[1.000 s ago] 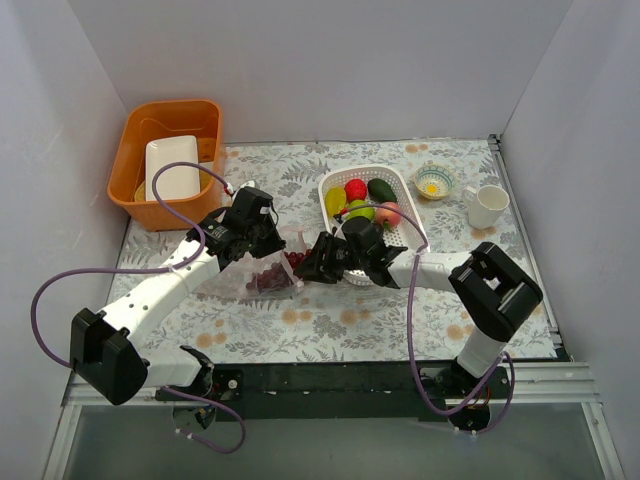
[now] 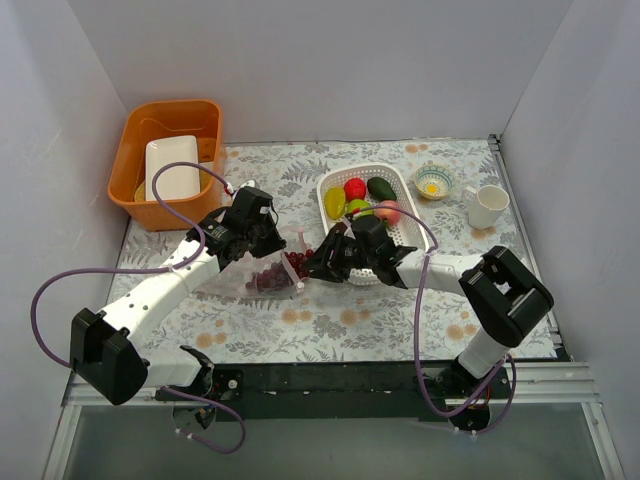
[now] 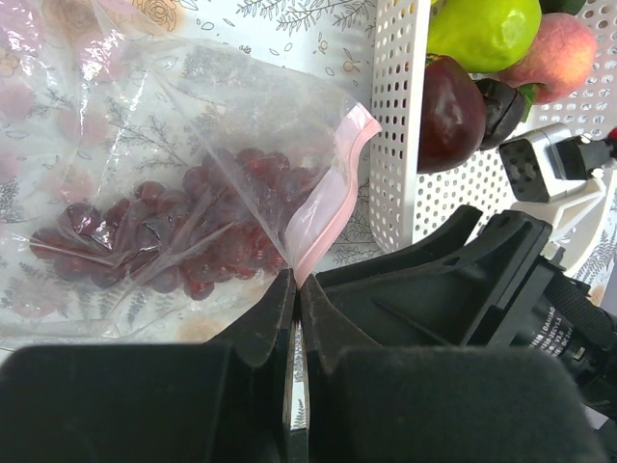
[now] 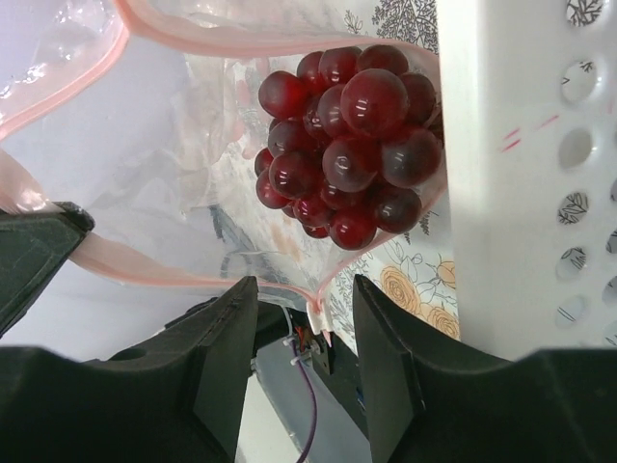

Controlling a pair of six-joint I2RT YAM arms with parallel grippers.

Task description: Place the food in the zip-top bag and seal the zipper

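The clear zip top bag, edged in pink, lies on the table with dark red grapes inside. My left gripper is shut on the bag's pink rim, pinching it at one spot. In the right wrist view the bag's mouth gapes, and the grapes show through it. My right gripper is open just outside the mouth. A pink corner of the rim appears in the gap between its fingers; whether it touches them I cannot tell. From above, my right gripper is close beside the mouth.
Right of the bag stands a white perforated basket holding several fruits and vegetables, its wall close to my right gripper. An orange bin is at back left. A bowl and a white mug stand at right. The front table is clear.
My right gripper has shifted slightly to the right, its forearm moving right with it. The left arm, the bag and the grapes look unmoved.
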